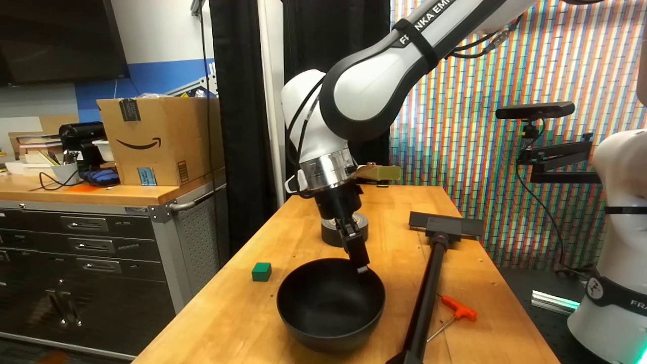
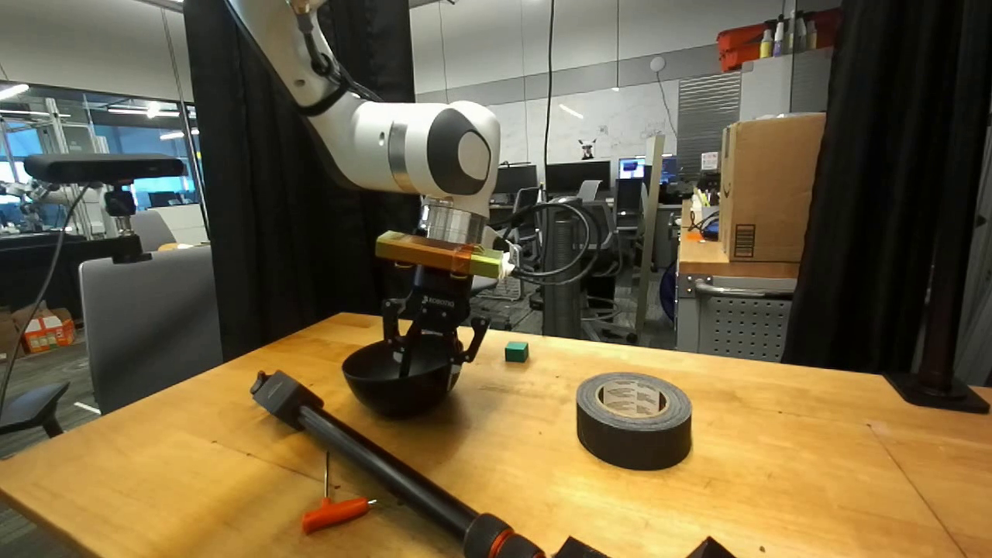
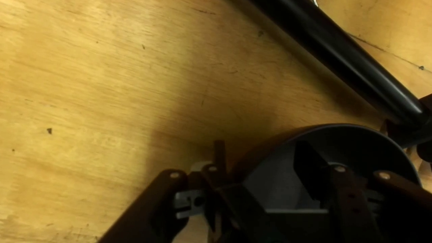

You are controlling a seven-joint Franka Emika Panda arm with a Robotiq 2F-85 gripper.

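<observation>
The black bowl (image 1: 330, 303) is upright on the wooden table and looks empty where its inside shows. My gripper (image 1: 362, 267) points down at the bowl's far rim in exterior view 1. In the wrist view the gripper has its fingers apart, with the bowl's wall (image 3: 269, 170) passing between them. One finger is over the inside of the bowl and the other is outside it. Exterior view 2 also shows the bowl (image 2: 395, 386) with the fingers straddling its side. I cannot tell whether either finger touches it.
A green cube (image 1: 261, 272) lies left of the bowl. Behind stands a roll of black tape (image 2: 634, 423). A long black pole (image 1: 429, 285) lies close to the right, with an orange-handled tool (image 1: 459, 308) beyond it. Bare table lies around the tape.
</observation>
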